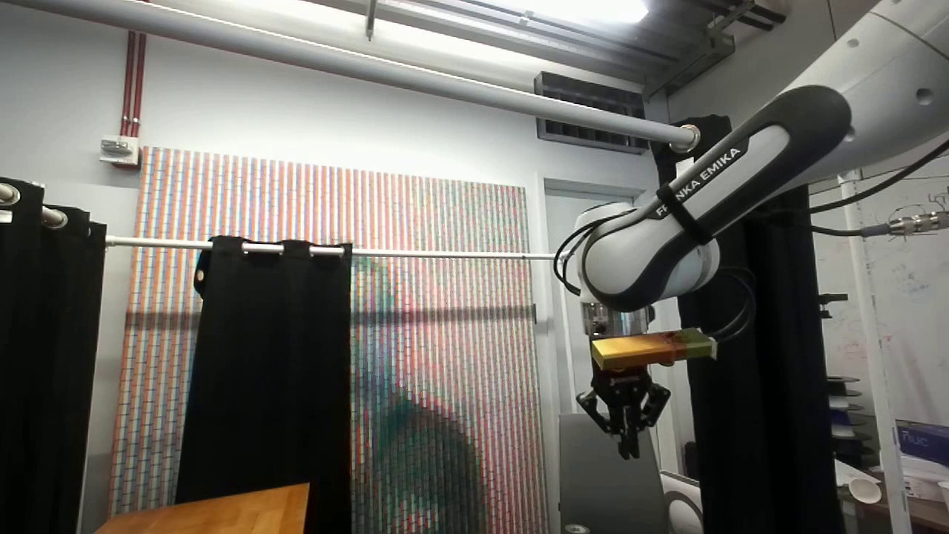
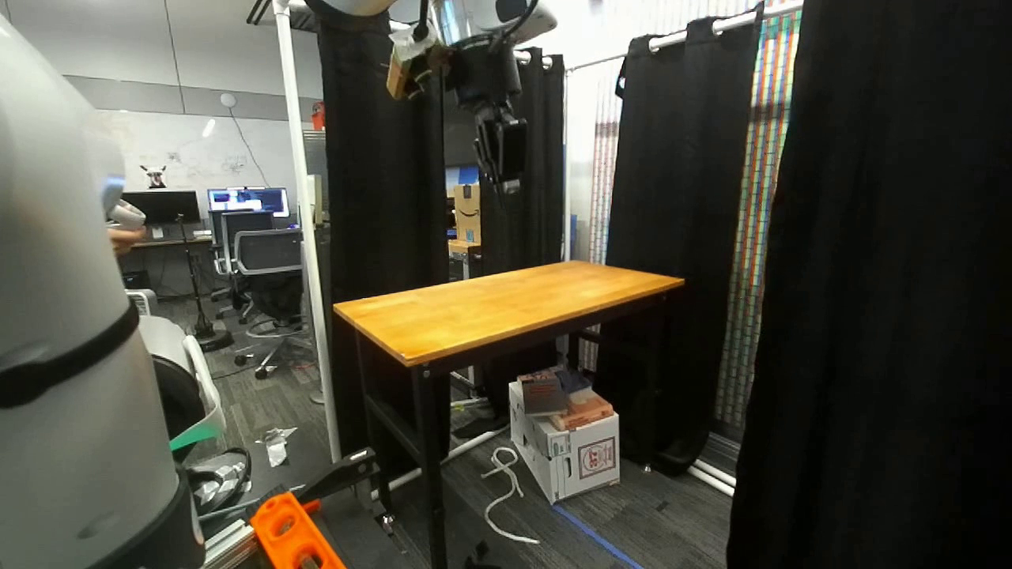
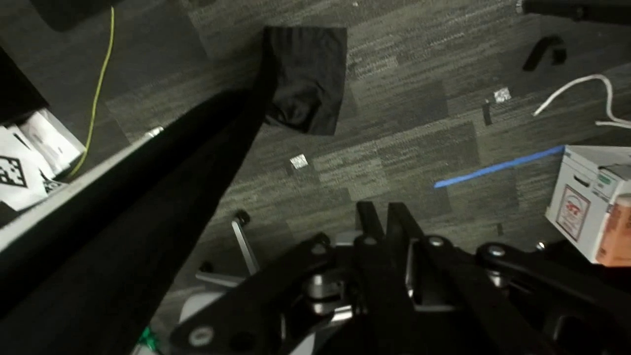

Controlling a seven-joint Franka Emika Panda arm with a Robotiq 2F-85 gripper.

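My gripper (image 1: 629, 448) points down in exterior view 1, hanging in the air with its black fingers close together. In exterior view 2 the gripper (image 2: 509, 182) is high above the floor, on the near side of the wooden table (image 2: 503, 303). The wrist view has the shut gripper over dark floor, only a narrow dark gap between its fingertips. I cannot make out any object in that gap. A yellow-gold box-shaped piece (image 1: 654, 348) sits on the wrist above the fingers.
The tabletop is bare where it shows. Below it stands a white box (image 2: 583, 465) with items on top. Black curtains (image 2: 678, 237) hang around the area. A white rope (image 2: 503, 493) and blue tape (image 3: 500, 167) lie on the floor.
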